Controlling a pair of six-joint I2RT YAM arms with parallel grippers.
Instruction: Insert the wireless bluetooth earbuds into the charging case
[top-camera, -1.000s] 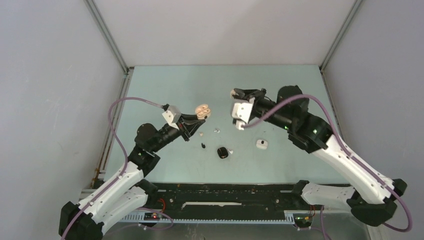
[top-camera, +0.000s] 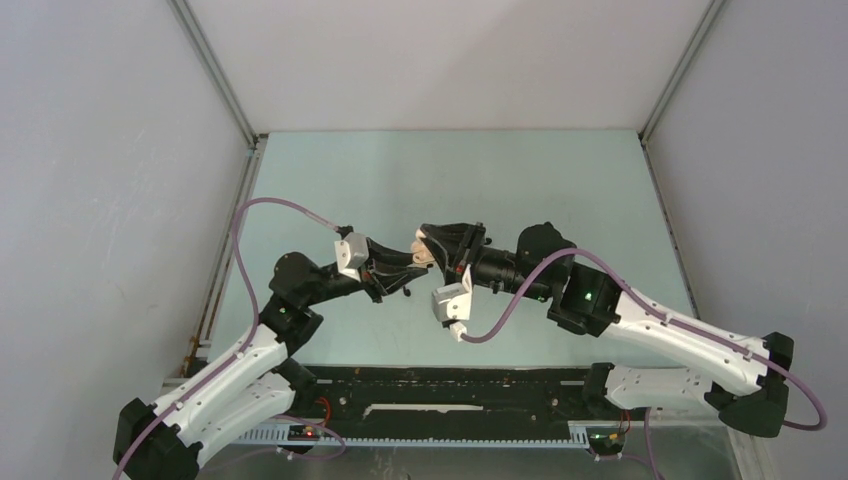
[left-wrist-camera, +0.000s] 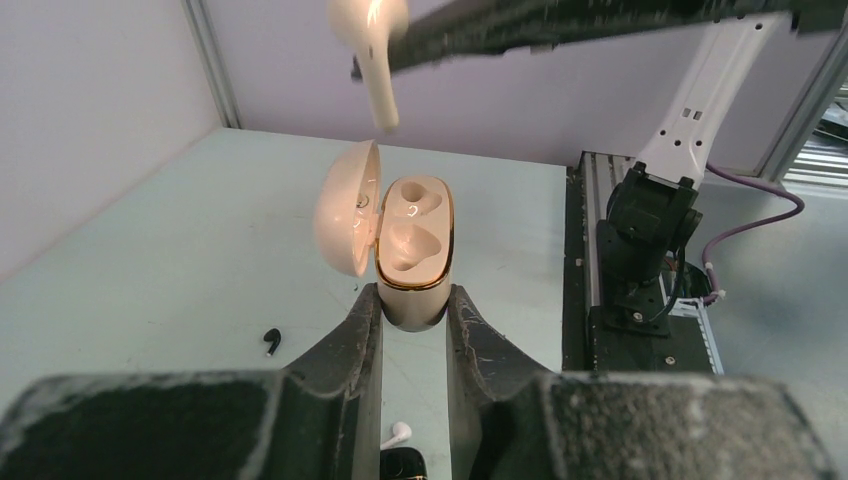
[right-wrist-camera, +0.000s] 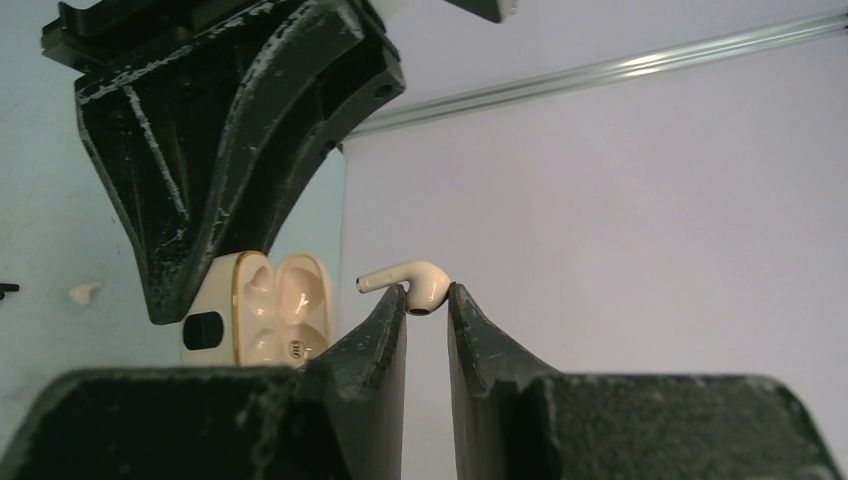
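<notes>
An open cream charging case (left-wrist-camera: 413, 255), lid tilted aside and two hollows facing up, is held upright in my left gripper, shut on its base. In the right wrist view the case (right-wrist-camera: 230, 310) is below and left of a cream earbud (right-wrist-camera: 425, 285), which my right gripper holds at its fingertips, stem pointing left. In the left wrist view that earbud (left-wrist-camera: 370, 45) hangs above the case, stem down, apart from it. In the top view both grippers meet near the table's middle, partly hiding the case.
On the pale table (top-camera: 460, 170) lie a black earbud (left-wrist-camera: 272, 340), a white earbud (left-wrist-camera: 401, 433) and a black case (left-wrist-camera: 402, 462). The back of the table is clear; the two arms are very close together.
My right gripper has come left and down toward the case with the earbud. My left gripper has shifted slightly right with the case over the past second.
</notes>
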